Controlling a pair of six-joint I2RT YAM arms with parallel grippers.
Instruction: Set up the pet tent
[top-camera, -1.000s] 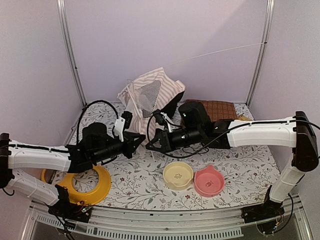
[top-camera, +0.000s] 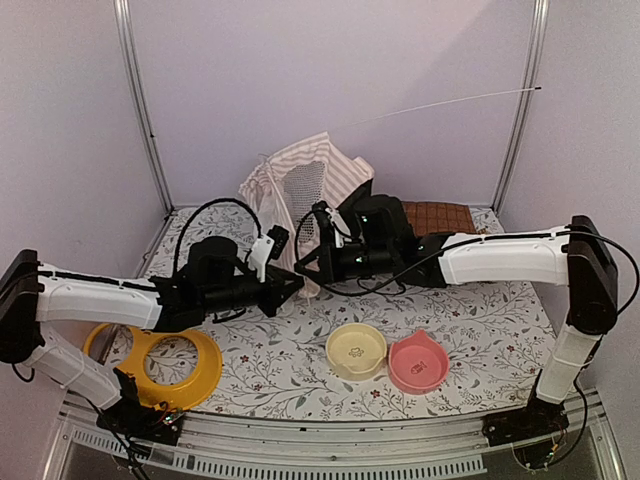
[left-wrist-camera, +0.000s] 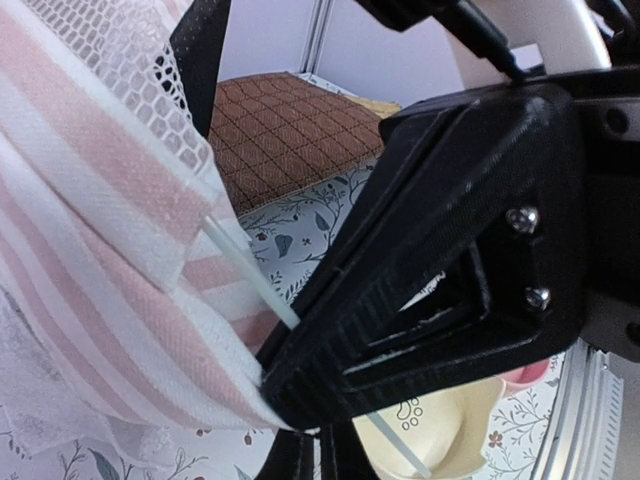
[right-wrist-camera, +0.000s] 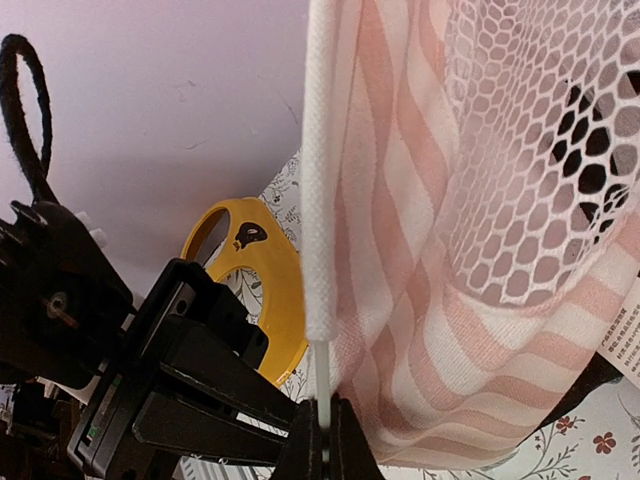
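The pink-and-white striped tent (top-camera: 320, 160) with a mesh panel hangs half-raised at the centre, a long thin pole running up to the right. My left gripper (top-camera: 295, 280) and right gripper (top-camera: 315, 265) meet at its lower front corner. In the right wrist view a white sleeve (right-wrist-camera: 320, 170) with a pale rod (right-wrist-camera: 322, 380) runs down between the shut fingertips of my right gripper. In the left wrist view the rod (left-wrist-camera: 250, 265) passes behind the right gripper, and striped fabric lies at my left gripper's shut tips.
A brown quilted mat (top-camera: 425, 218) lies at back right. A cream bowl (top-camera: 355, 350) and pink bowl (top-camera: 418, 362) sit at front right, a yellow ring-shaped object (top-camera: 200, 375) at front left. Bare floral table separates them.
Both grippers have moved slightly up and toward the back, with the left also moving right to the tent corner. The tent's top has shifted and tilted slightly.
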